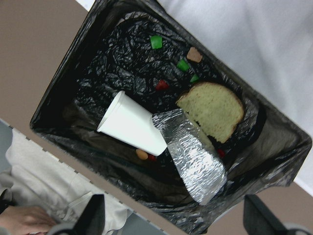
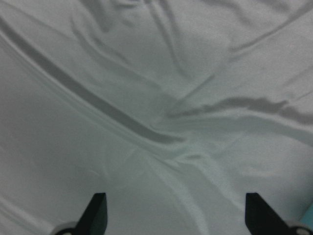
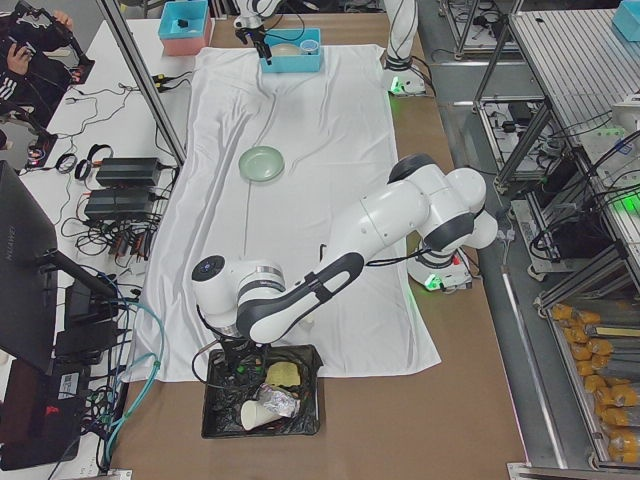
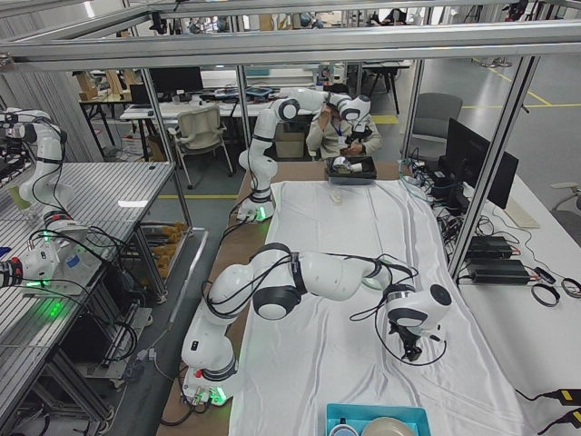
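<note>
A black-lined bin point(image 3: 215, 420) stands at the table's near end in the camera left view. Inside are a white paper cup point(image 1: 132, 125), crumpled foil point(image 1: 188, 161), a bread slice point(image 1: 215, 107) and small coloured bits. My left gripper point(image 3: 247, 360) is over the bin, open, nothing between its fingers. My right gripper point(image 4: 408, 347) hangs open and empty over the white cloth point(image 2: 161, 73) near the blue container point(image 4: 372, 409).
A green plate point(image 3: 261, 163) lies on the middle of the cloth. The blue container holds a cup and a round dish. A metal post point(image 3: 140, 80) runs along the side; the cloth is otherwise largely clear.
</note>
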